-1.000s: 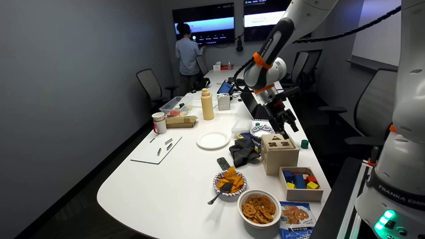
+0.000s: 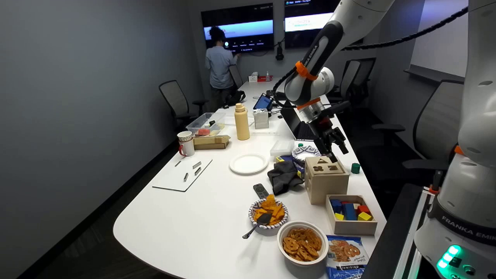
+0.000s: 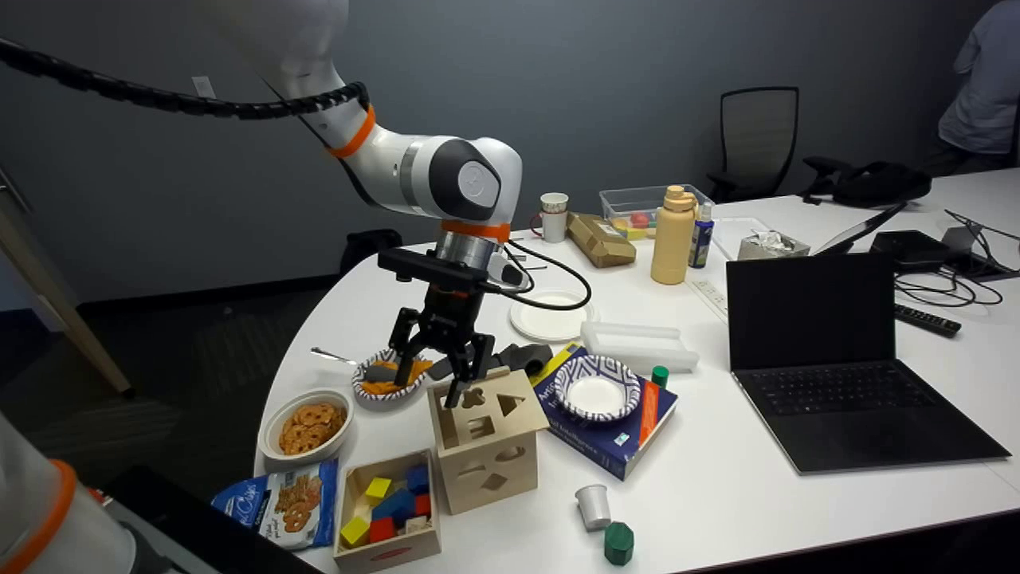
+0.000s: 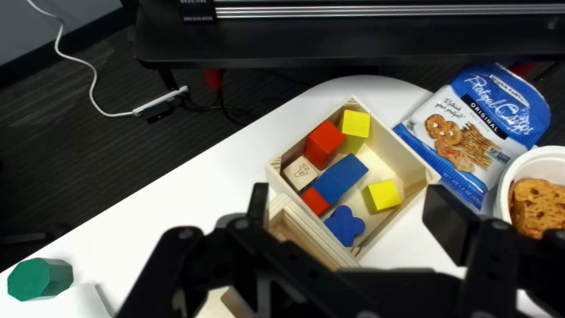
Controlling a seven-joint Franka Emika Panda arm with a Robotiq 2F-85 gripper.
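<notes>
My gripper (image 3: 435, 381) stands open with nothing between its fingers, above a wooden shape-sorter box (image 3: 497, 459) with cut-out holes in its top. In the wrist view the spread fingers (image 4: 258, 204) frame part of an open wooden tray (image 4: 394, 138) that lies beyond them. Inside that tray are a blue flower-shaped block (image 4: 345, 225), a long blue block (image 4: 340, 177), two red blocks (image 4: 324, 142), yellow blocks (image 4: 383, 195) and a wooden block (image 4: 300, 172). The sorter is mostly hidden by my gripper in the wrist view.
Beside the tray lie a blue pretzel bag (image 2: 347, 255) and a bowl of pretzels (image 2: 302, 243). A patterned bowl of chips (image 2: 268, 212) holds a spoon. Near the table edge are a green block (image 3: 618, 542) and a small grey cup (image 3: 594, 506). The table's left front (image 2: 186, 228) is clear.
The arm and the objects on the table show no visible movement. Only the person in the background has shifted slightly.
</notes>
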